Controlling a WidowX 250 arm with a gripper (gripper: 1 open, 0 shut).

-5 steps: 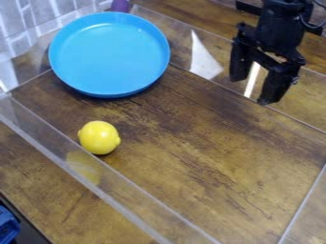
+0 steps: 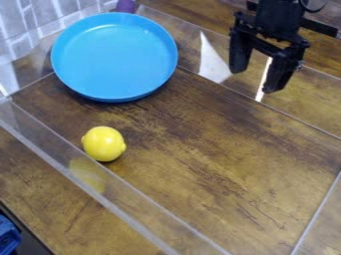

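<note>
The black gripper hangs at the upper right over the wooden tray floor, with a pale, light patch behind it. Its fingers are open. A yellow lemon-like ball lies at the lower left. A blue round plate or bowl sits at the upper left.
Clear plastic walls edge the wooden surface on the left. A small purple object is at the top edge, and a blue item is at the bottom-left corner. The middle and lower right are bare wood.
The gripper has moved upward in the view, toward the back. The ball and the blue plate have stayed where they were.
</note>
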